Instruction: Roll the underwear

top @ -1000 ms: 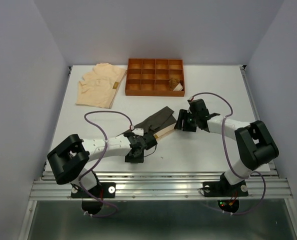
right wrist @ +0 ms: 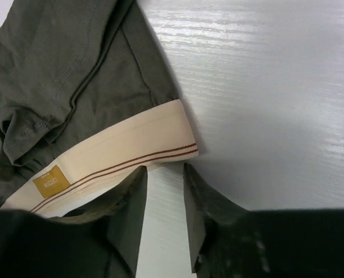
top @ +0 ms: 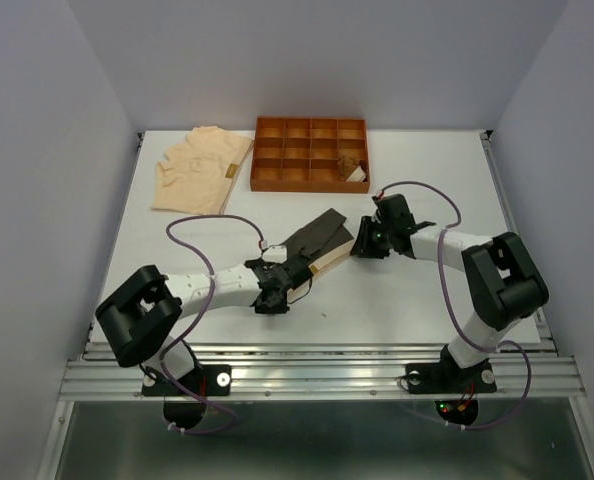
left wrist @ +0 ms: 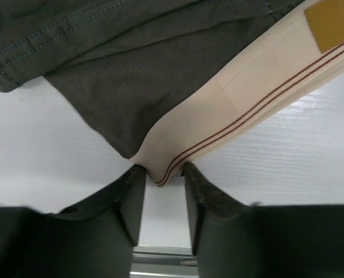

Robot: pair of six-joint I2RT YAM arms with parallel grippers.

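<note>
The dark grey underwear (top: pixel 319 232) lies slantwise mid-table, its cream waistband (top: pixel 332 259) facing the table's front. At the band's left end, my left gripper (top: pixel 273 308) is partly open. In the left wrist view the folded corner of the waistband (left wrist: pixel 160 174) sits between its fingertips, with a gap still visible around it. Beside the band's right end, my right gripper (top: pixel 372 254) also stands partly open. The right wrist view has the striped band edge (right wrist: pixel 166 155) just in front of the fingertips; whether it reaches between them I cannot tell.
Cream folded garments (top: pixel 192 170) lie at the back left. A brown compartment box (top: pixel 259 184) stands at the back, one compartment holding brown and cream cloth. The table's front and right side are largely clear.
The left gripper has moved slightly away from the table's front edge, and its fingers look narrower. The right gripper's fingers look a little narrower too. The underwear lies almost as before.
</note>
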